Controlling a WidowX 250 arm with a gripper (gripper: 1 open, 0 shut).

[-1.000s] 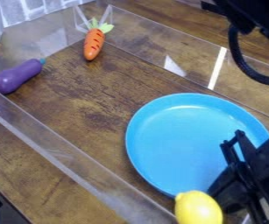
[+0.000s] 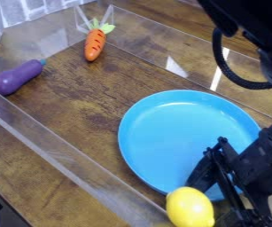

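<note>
A yellow lemon-like toy lies at the bottom edge, by the front rim of a blue plate. My black gripper is low over the plate's right front, its fingers reaching down beside the yellow toy. Whether it grips the toy is hard to tell, as the arm covers much of that area.
A purple eggplant lies at the left, and a carrot stands out at the back. Clear plastic strips border the wooden surface. The middle left is clear.
My gripper has moved slightly up and left around the yellow toy. The plate and toy have shifted a little to the left.
</note>
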